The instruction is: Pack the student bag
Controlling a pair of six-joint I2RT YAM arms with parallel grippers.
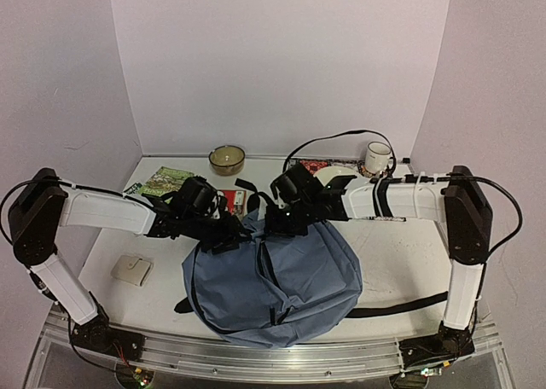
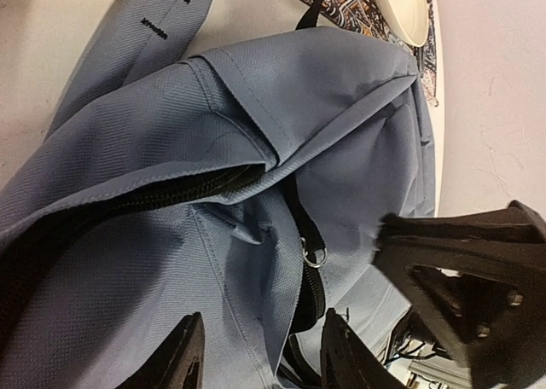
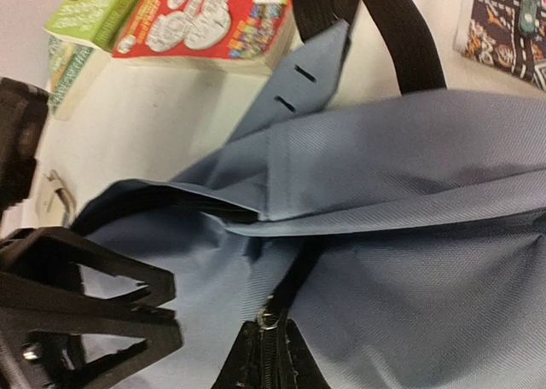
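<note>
A blue-grey backpack (image 1: pixel 307 287) lies on the table, with a zipper running down its top. My left gripper hovers over it with fingers apart and nothing clearly between them, near a folded flap and a zipper pull. My right gripper is just above the dark zipper pull (image 3: pixel 281 295) at the bag's upper middle. In the left wrist view the right gripper's dark body stands at the right side.
Books (image 3: pixel 196 18) lie behind the bag at the left, a bowl (image 1: pixel 227 159) at the back, a plate, patterned items and a mug (image 1: pixel 378 157) at the back right. A beige wallet (image 1: pixel 132 269) lies at the left.
</note>
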